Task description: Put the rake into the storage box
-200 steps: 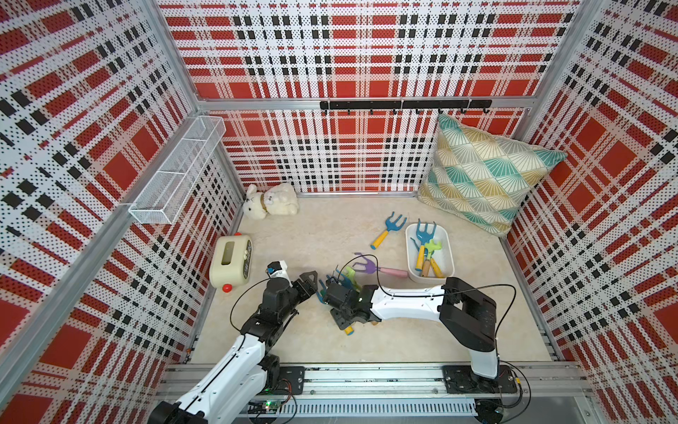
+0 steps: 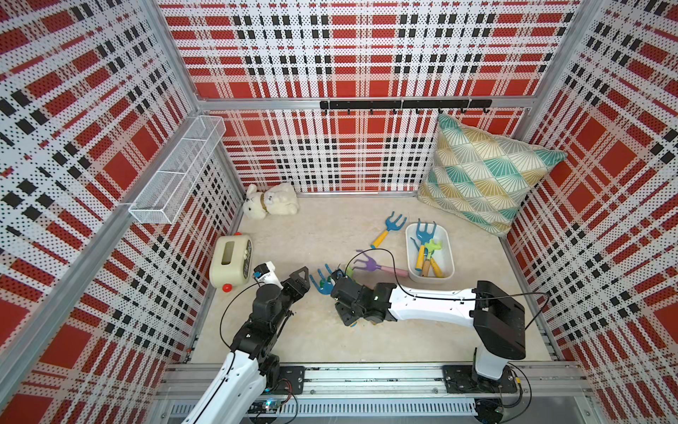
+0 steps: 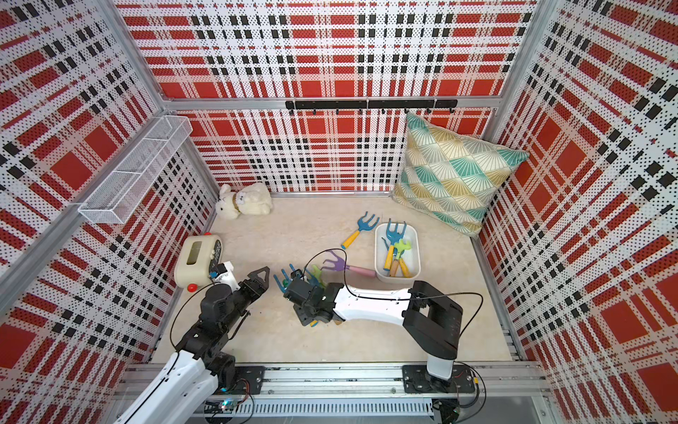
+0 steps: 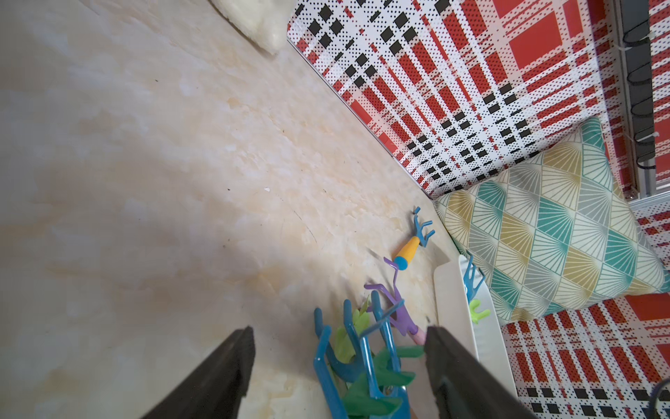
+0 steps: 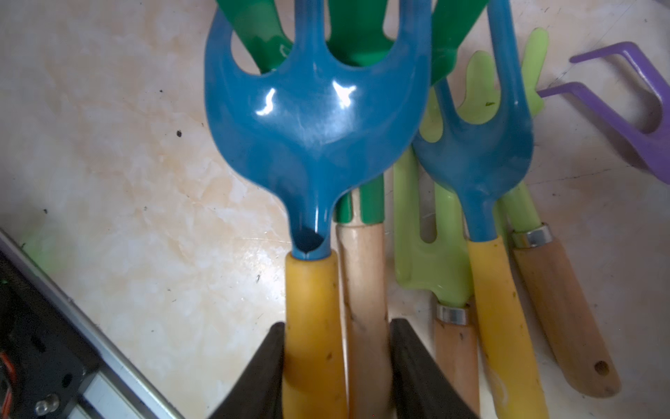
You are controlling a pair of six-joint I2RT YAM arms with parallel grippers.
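Note:
In the right wrist view, a blue rake [image 5: 317,132] with a yellow handle and a green rake [image 5: 363,45] with a wooden handle [image 5: 366,300] lie side by side, close to the camera. Their handles are both between the fingers of my right gripper, which press on them from either side. They look nearer than the tools lying beside them. The white storage box [image 2: 431,278] stands to the right on the table with several tools in it. My left gripper is open and empty, left of the rakes.
Beside the two rakes lie another blue rake [image 5: 474,164], light green ones [image 5: 436,269] and a purple rake [image 2: 367,263]. A blue rake [image 2: 388,229] lies near the box. A toaster [image 2: 231,261], plush toy [image 2: 272,200] and cushion [image 2: 487,176] stand around. The table's left middle is clear.
My right arm has shifted and its forearm swung right. A blue rake head now shows further out left of the right gripper. My left gripper has drawn slightly left.

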